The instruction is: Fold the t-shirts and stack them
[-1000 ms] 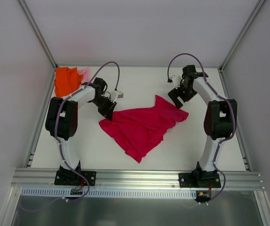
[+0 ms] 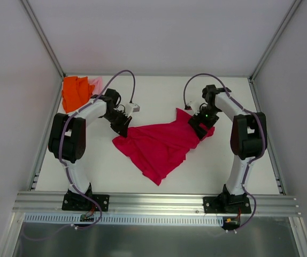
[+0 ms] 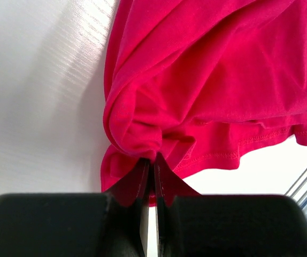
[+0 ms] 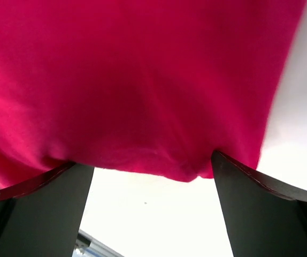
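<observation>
A crumpled red T-shirt (image 2: 159,147) lies spread across the middle of the table (image 2: 143,93). At its left end my left gripper (image 2: 122,130) is down with fingers shut; in the left wrist view its tips (image 3: 149,167) press into a bunched fold, and whether cloth is between them is hard to tell. My right gripper (image 2: 200,128) hangs over the shirt's right end, open; in the right wrist view its fingers straddle the cloth's edge (image 4: 159,134), close to it.
An orange folded cloth (image 2: 76,93) lies at the back left, beside a pink one (image 2: 96,84). The back middle and front right of the table are clear.
My right gripper has moved down and toward the middle, onto the red shirt's right end. The left gripper and the shirt look essentially unchanged.
</observation>
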